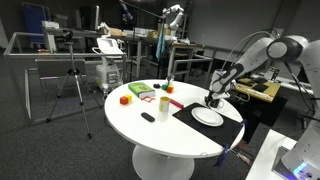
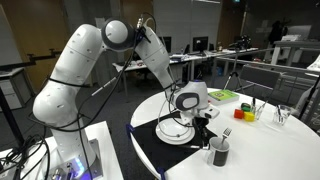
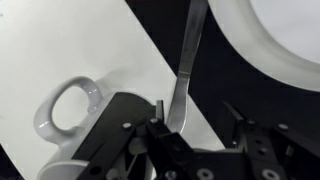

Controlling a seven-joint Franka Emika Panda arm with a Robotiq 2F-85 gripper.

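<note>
A slim silver utensil [image 3: 189, 50], probably a knife, lies across the edge of the black mat in the wrist view. My gripper hovers over its lower end, with the fingers apart on either side of it. The gripper is open, and contact with the metal cannot be made out. To the left is a white mug [image 3: 50, 120] with a looped handle and a dark patch on its side. A white plate [image 3: 295, 35] fills the upper right corner. In exterior view 2 the same mug [image 2: 218, 152] stands just beside the gripper, and the plate [image 2: 172, 131] is just left of the gripper.
The black mat [image 1: 230, 132] lies under the plate near the table's edge. Farther along the white table are a yellow cup [image 1: 164, 105], a green box [image 1: 138, 88] and small coloured blocks. The table's front left part is clear.
</note>
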